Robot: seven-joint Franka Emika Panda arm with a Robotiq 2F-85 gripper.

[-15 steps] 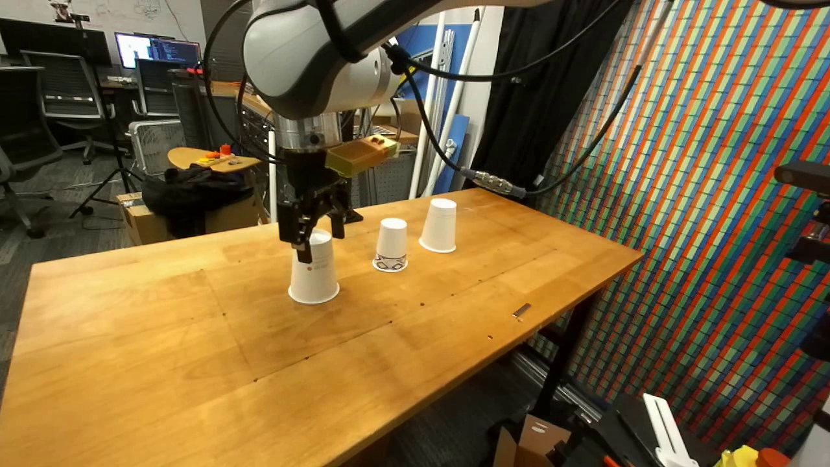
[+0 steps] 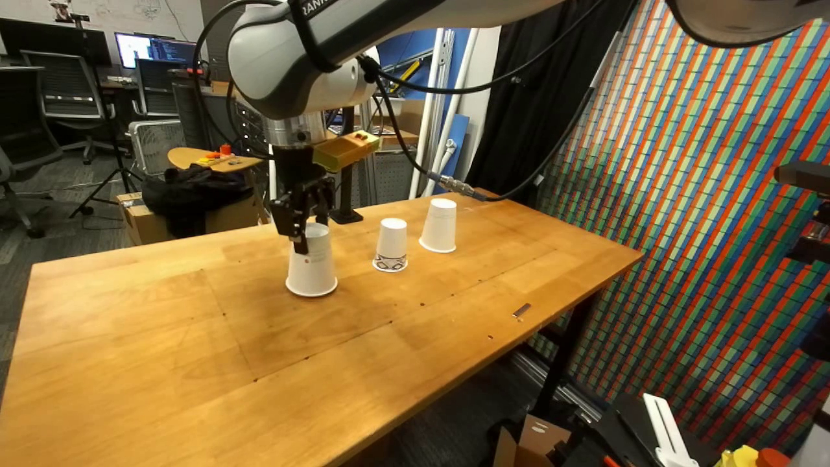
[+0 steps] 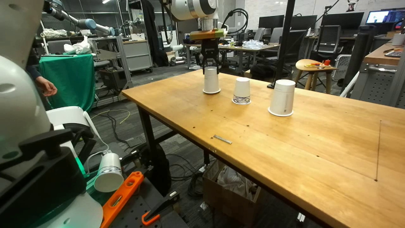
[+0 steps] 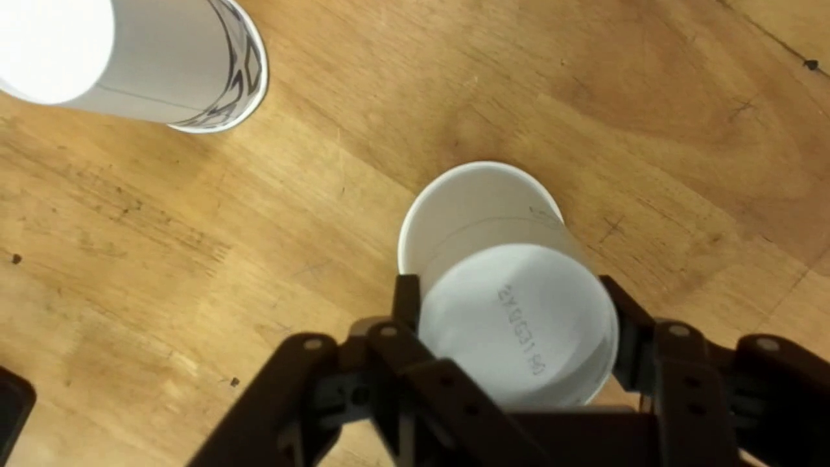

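Observation:
A plain white paper cup (image 2: 312, 274) is upside down, wide rim low, near the back left of the table in exterior view 1. My gripper (image 2: 311, 229) reaches down from above and is shut on its upper part. The wrist view has one of the fingers (image 4: 406, 298) on each side of this cup's round bottom (image 4: 515, 311). Whether the rim touches the table is hard to tell. A smaller patterned cup (image 2: 390, 245) stands inverted beside it, apart from the gripper. Farther along is another plain white inverted cup (image 2: 439, 226).
The wooden table (image 2: 155, 350) is wide and clear in front of the cups. A small metal strip (image 3: 222, 139) lies close to the table's edge. A black post (image 3: 285, 41) rises behind the cups.
My gripper and the cup between its fingers have moved slightly left and toward the table's back edge. The other cups stay where they were.

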